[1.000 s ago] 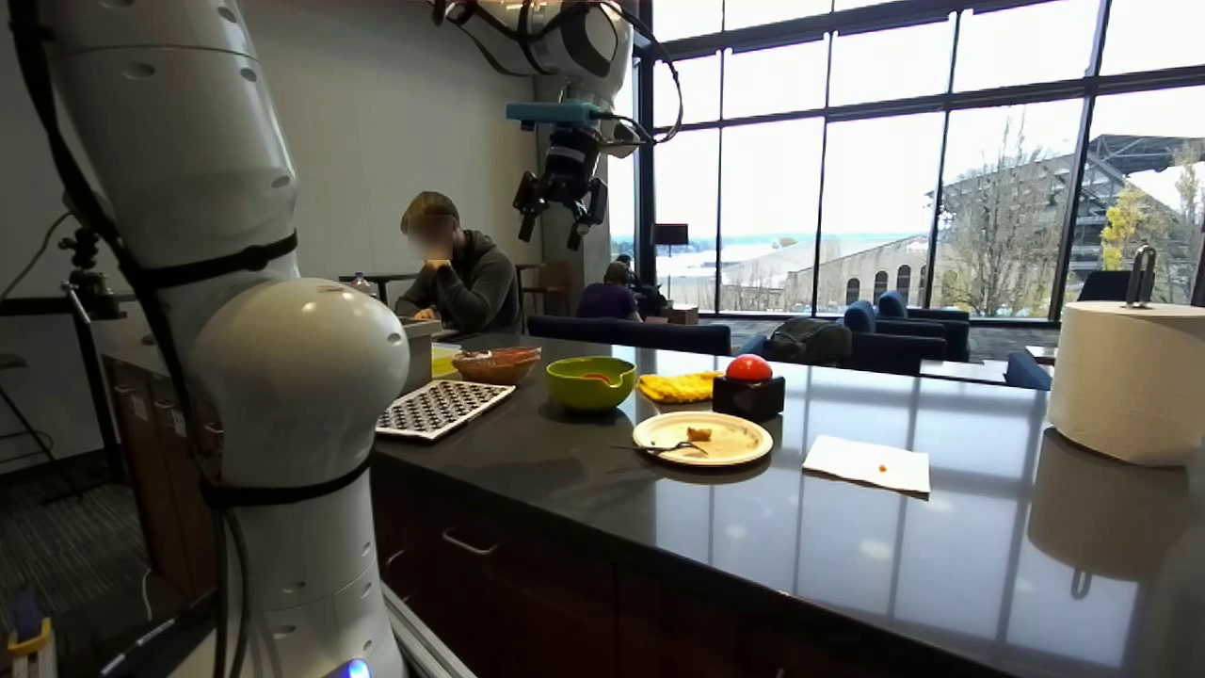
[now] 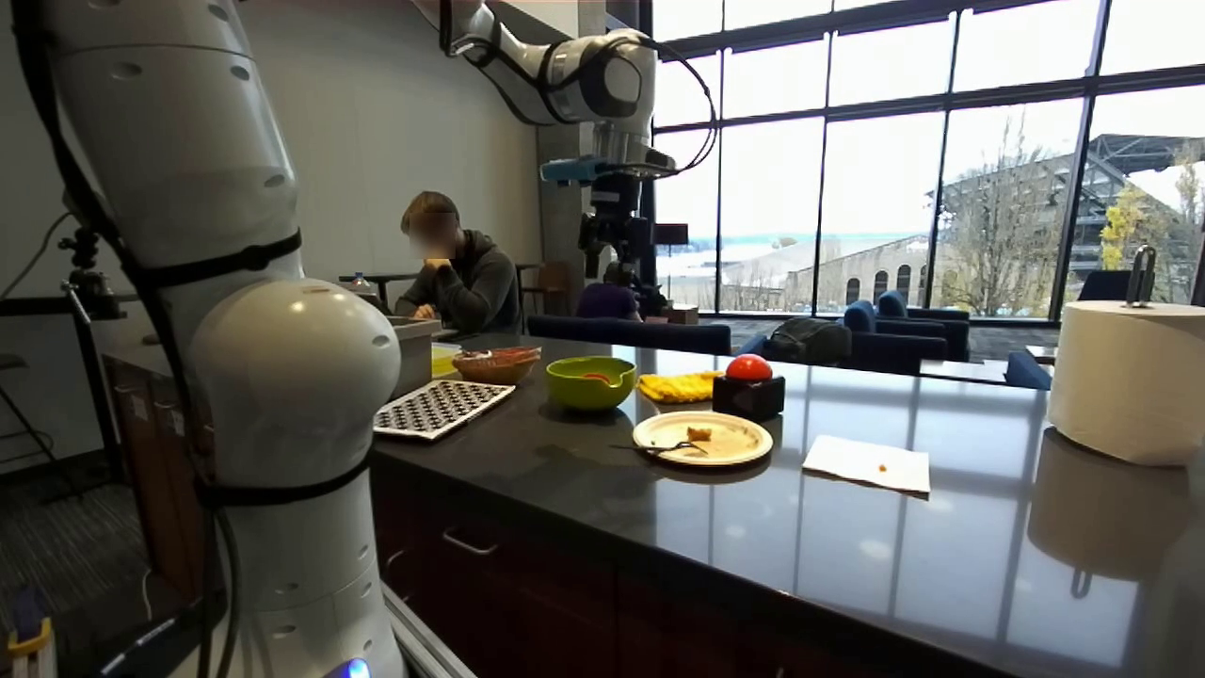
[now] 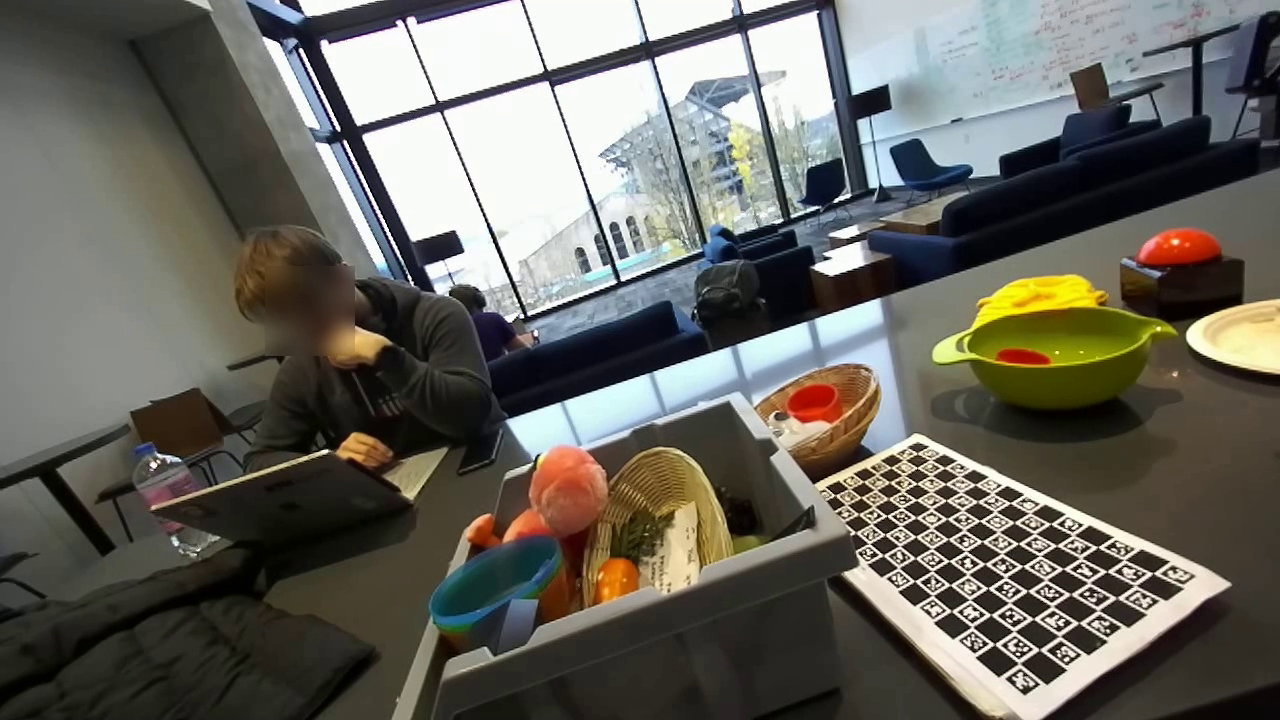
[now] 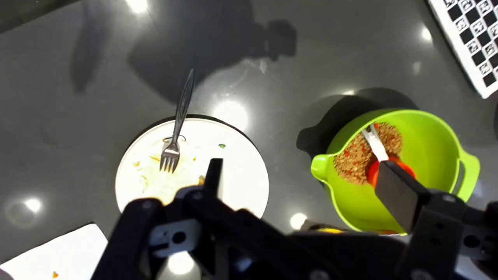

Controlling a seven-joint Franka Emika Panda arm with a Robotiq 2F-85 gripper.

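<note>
My gripper hangs in the air above the counter, fingers apart and empty. In the wrist view, one finger overlaps a white plate and the other overlaps a green bowl. A dark fork lies across the plate's rim, tines inward, among food scraps. Inside the bowl are brown grains, a red cup-like item and a pale handle, partly hidden by the finger. A white napkin with a crumb lies to the right of the plate in exterior view 1.
Behind the plate stand a red button on a black box and a yellow cloth. A checkered board, wicker basket and full grey bin crowd one end. A paper roll stands far right. A person sits beyond.
My arm has moved right and lower in exterior view 1, and the gripper has turned to point more straight down. The things on the counter have stayed put.
</note>
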